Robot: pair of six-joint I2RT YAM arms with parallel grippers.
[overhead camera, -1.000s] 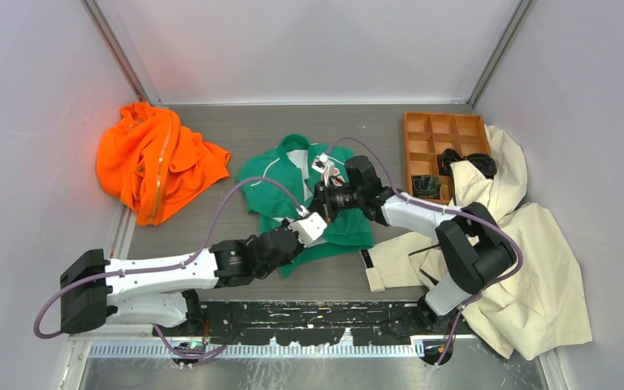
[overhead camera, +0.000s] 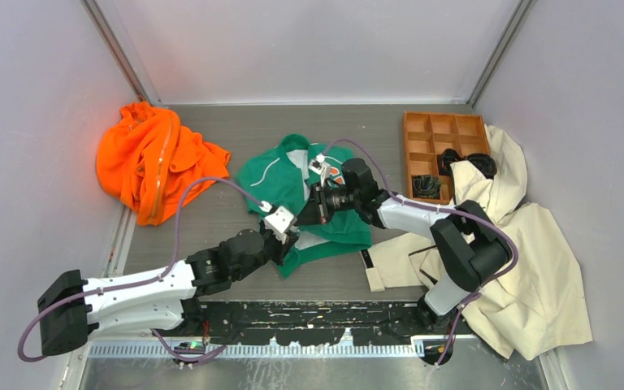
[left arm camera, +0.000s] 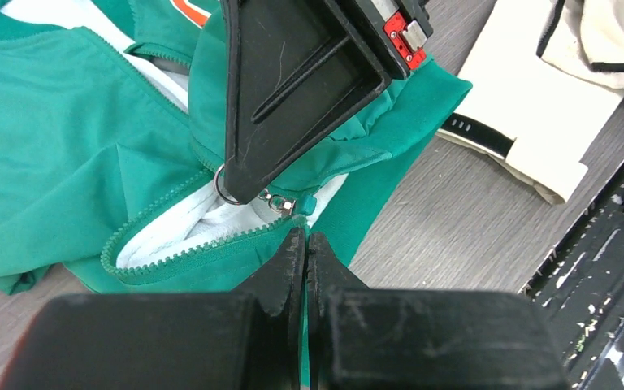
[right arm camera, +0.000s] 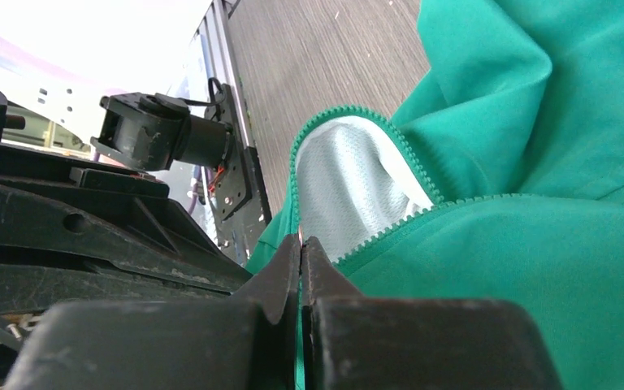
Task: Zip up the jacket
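Note:
The green jacket (overhead camera: 268, 179) lies open in the centre, its zip teeth running round white lining. In the left wrist view, the zipper pull (left arm camera: 283, 205) with its ring is just above my left gripper, which is shut, its tips at the zip edge. My right gripper's large black body lies over the ring there. In the right wrist view my right gripper is shut on the zip edge, the upright toothed tape rising from its fingertips, beside a second row of teeth (right arm camera: 422, 213).
An orange garment (overhead camera: 158, 162) lies at the back left. A wooden compartment box (overhead camera: 435, 130) with dark items and a pile of cream cloth (overhead camera: 528, 276) fill the right side. Grey table (overhead camera: 203, 260) shows around the jacket.
My left arm has moved to the left in the top view, its wrist now further from my right arm. My right gripper has shifted only slightly.

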